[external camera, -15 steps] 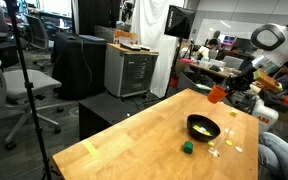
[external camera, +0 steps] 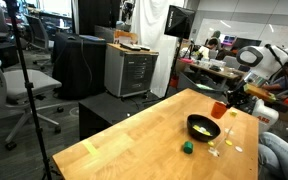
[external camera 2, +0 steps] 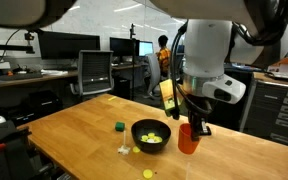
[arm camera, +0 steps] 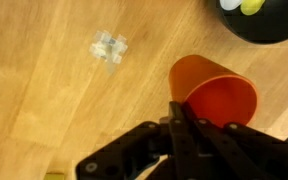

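An orange-red cup (external camera 2: 189,138) is upright, with my gripper shut on the near side of its wall in the wrist view. The cup's open mouth faces up at the wrist camera, and its inside looks empty. Right beside it is a black bowl (external camera 2: 144,141) with yellow pieces in it. In exterior view 1 the cup (external camera: 219,110) shows just behind the bowl (external camera: 201,136). Whether its base touches the table I cannot tell.
A green block (external camera 2: 119,126) lies left of the bowl. White tape (arm camera: 109,47) and a few flat yellow pieces (external camera 2: 147,174) mark the wooden table. The table's left part (external camera: 134,145) is clear.
The cup has come down toward the table in my gripper, now lower beside the bowl. The arm has lowered with it. Bowl and green block have not moved.
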